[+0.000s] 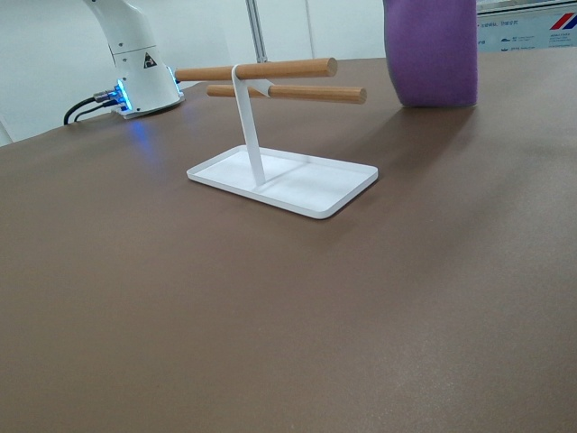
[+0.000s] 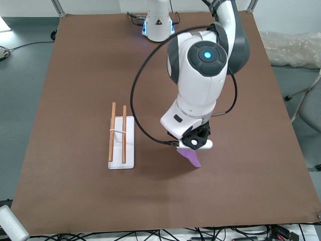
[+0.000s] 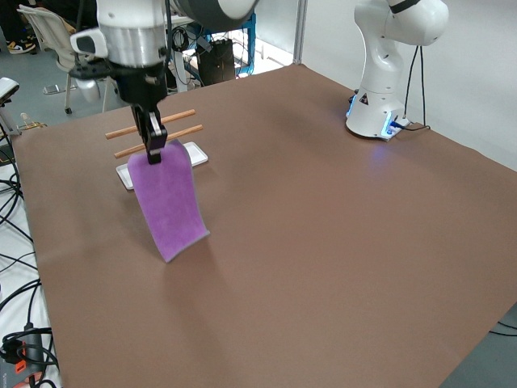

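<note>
My gripper (image 3: 153,152) is shut on a purple cloth (image 3: 173,202), which hangs from the fingertips in the right view; in the top view the cloth (image 1: 430,50) hangs to the right of the rack. The wooden rack has two round bars (image 2: 112,135) on a white tray base (image 2: 128,164). In the left view the cloth (image 2: 191,157) shows below the arm, right of the rack, with the fingers hidden behind the wrist housing.
The brown table (image 2: 75,181) is mostly bare around the rack and cloth. The robot's white base (image 2: 156,27) stands at the back edge, with cables beside it. Cables and equipment lie beyond the table's edge.
</note>
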